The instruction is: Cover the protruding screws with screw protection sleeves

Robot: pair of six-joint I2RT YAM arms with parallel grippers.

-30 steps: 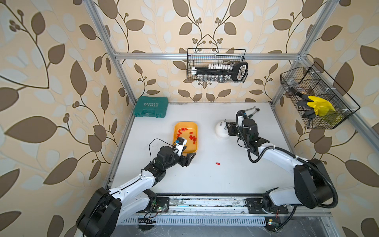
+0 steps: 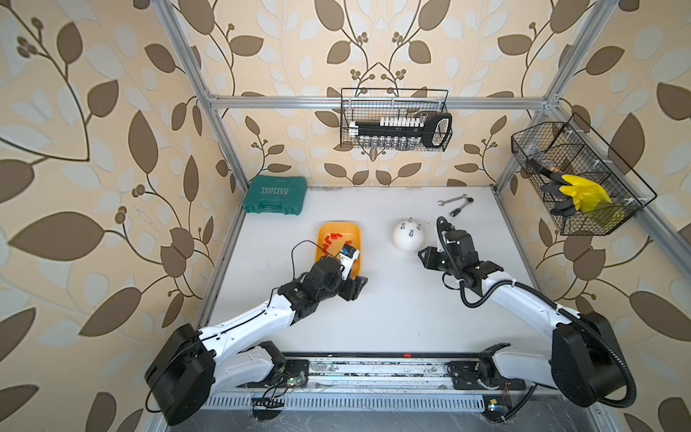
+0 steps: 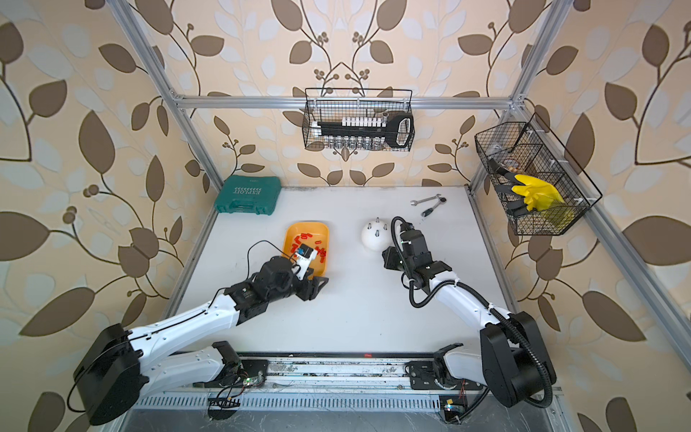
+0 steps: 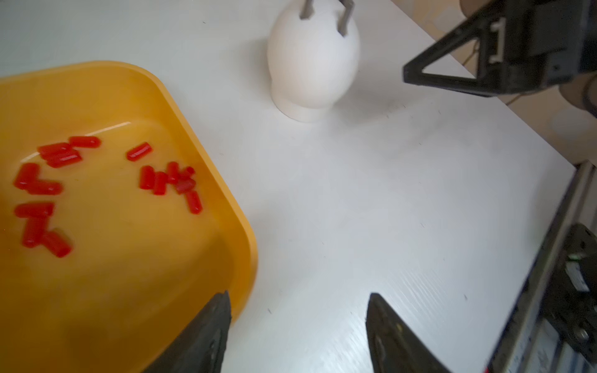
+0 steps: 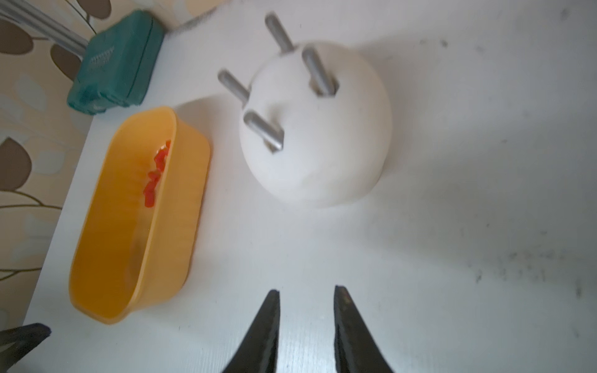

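A white ball-shaped stand (image 2: 408, 239) on the table carries four upright metal screws (image 5: 319, 71), all bare. Red sleeves (image 4: 59, 242) lie in an orange tray (image 5: 168, 236); a red piece (image 2: 406, 355) is at the table's front edge. My left gripper (image 2: 356, 286) hangs open by the tray's front right, nothing between its fingers. My right gripper is part open and empty, just right and front of the stand.
A green case (image 2: 275, 194) sits at the back left, two wrenches (image 2: 460, 205) at the back right. Wire baskets (image 2: 396, 100) hang at the back and right. The table's front middle is clear.
The loose red piece has moved to the front edge.
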